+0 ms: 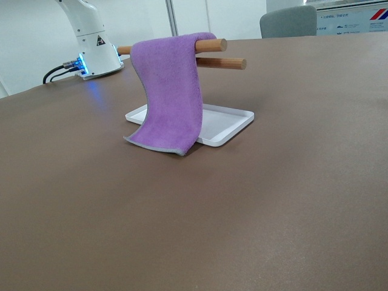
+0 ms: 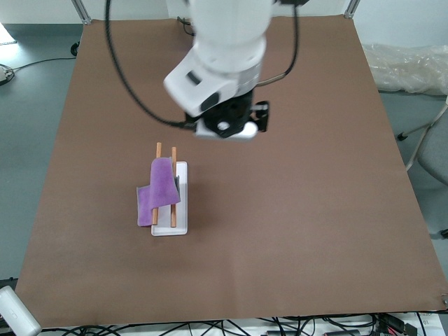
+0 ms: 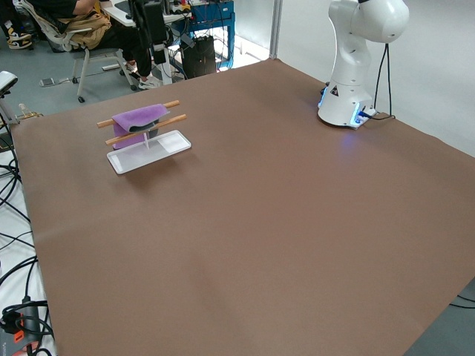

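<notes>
A purple towel (image 2: 162,182) with grey edging hangs draped over a rack of two wooden dowels (image 1: 221,63) standing on a white tray (image 3: 159,148); in the top view (image 1: 167,91) it drapes down to the table. In the left view my white wrist with a black gripper mount (image 2: 231,119) is above the brown table, up and right of the rack, apart from it. The fingertips are hidden under the wrist, so whether the gripper is open or shut does not show.
The brown table (image 2: 294,210) is otherwise clear. Cables and equipment line its edge (image 3: 30,319). A chair (image 1: 288,24) and a seated person stand beyond it.
</notes>
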